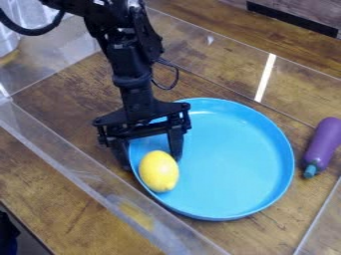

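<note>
A black gripper comes down from the top of the view over the left part of a blue plate. It is open, with its fingers pointing down around the upper end of a yellow oval object, which lies on the plate's left side. Whether the fingers touch it is hard to tell.
A purple eggplant lies right of the plate on the wooden table. A clear plastic edge runs diagonally along the lower left. The back of the table is clear.
</note>
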